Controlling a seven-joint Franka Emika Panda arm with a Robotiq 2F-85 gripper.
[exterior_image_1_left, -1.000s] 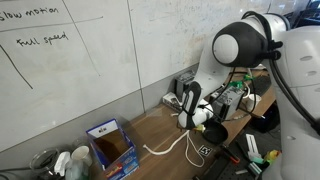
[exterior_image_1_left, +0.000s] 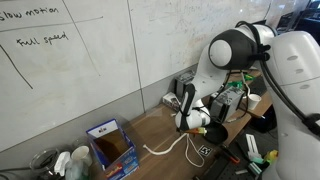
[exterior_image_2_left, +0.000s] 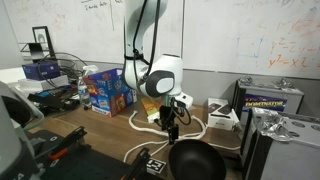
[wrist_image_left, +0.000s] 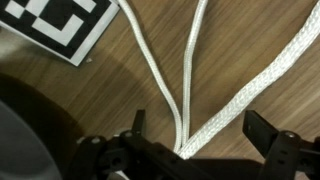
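Observation:
A white rope (wrist_image_left: 243, 98) lies on the wooden table, its thick braided length joining two thinner cords (wrist_image_left: 190, 55) low in the wrist view. My gripper is open above that junction, one finger to either side of the rope and nothing gripped. In exterior view 2, the gripper (exterior_image_2_left: 172, 128) points down close to the table, behind the black bowl (exterior_image_2_left: 197, 160). The rope (exterior_image_2_left: 140, 122) stretches across the table around it. Part of the rope is hidden behind the arm.
The black bowl (wrist_image_left: 30, 130) and a black-and-white marker (wrist_image_left: 62, 22) are close by on the left in the wrist view. A blue box (exterior_image_1_left: 112, 145) stands at the table's left. Silver cases (exterior_image_2_left: 268, 95) crowd the right side. Bare table lies behind the rope.

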